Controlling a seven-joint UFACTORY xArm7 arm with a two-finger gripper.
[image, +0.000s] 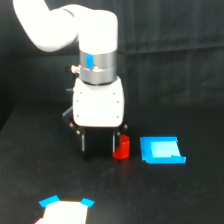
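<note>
A small red cylinder-like object (122, 147) stands on the dark table near the middle of the view. The white arm reaches down from the top, and its gripper (98, 143) hangs just left of the red object. Its two thin fingers are spread apart, with nothing visible between them. The red object lies outside the fingers, close by the right-hand finger; whether they touch I cannot tell.
Right of the red object, blue tape frames a light blue patch (163, 149) on the table. At the lower left edge is a pale square (65, 213) with blue tape at its corners. The table's right front area is clear.
</note>
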